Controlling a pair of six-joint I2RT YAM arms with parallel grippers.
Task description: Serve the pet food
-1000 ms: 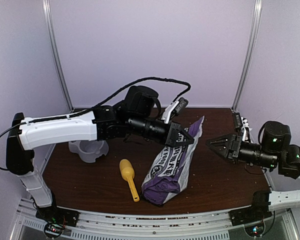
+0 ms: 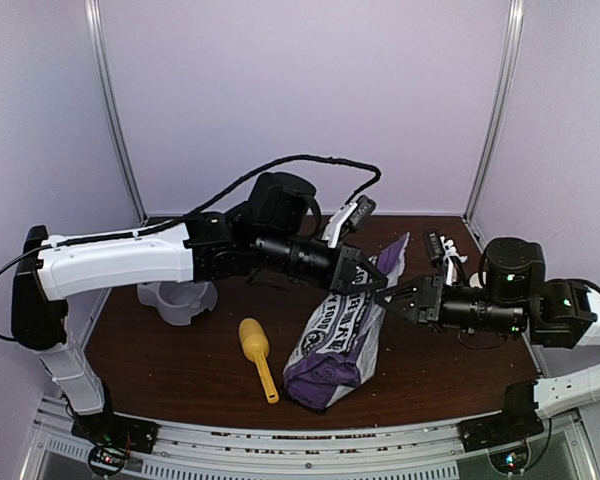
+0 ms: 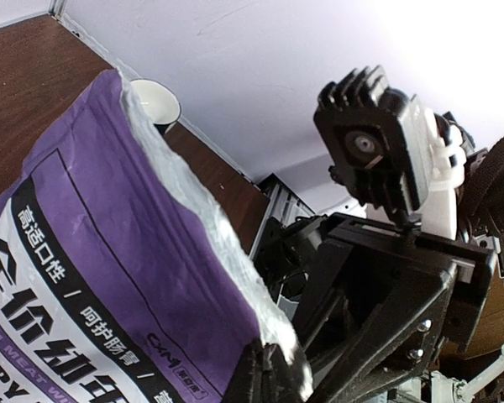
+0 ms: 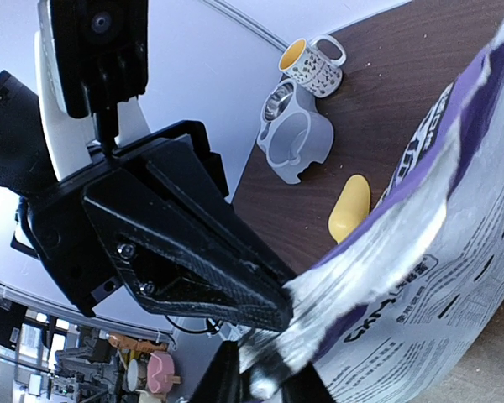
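Note:
A purple and white pet food bag [image 2: 330,350] lies on the table, its crimped white top edge raised. My left gripper [image 2: 365,282] is shut at that edge, seen close up in the left wrist view. My right gripper [image 2: 385,298] has come to the same edge from the right; in the right wrist view the foil edge [image 4: 378,252] runs between its dark fingertips, whose closing I cannot make out. A yellow scoop [image 2: 255,345] lies left of the bag. A grey double bowl [image 4: 294,138] stands beyond it.
A patterned mug [image 4: 315,67] stands near the bowl in the right wrist view, and a white cup [image 3: 155,101] behind the bag in the left wrist view. Bare table lies at the front right.
My right gripper has moved left to the bag's top edge, beside my left gripper. The left arm and the bag are nearly unchanged.

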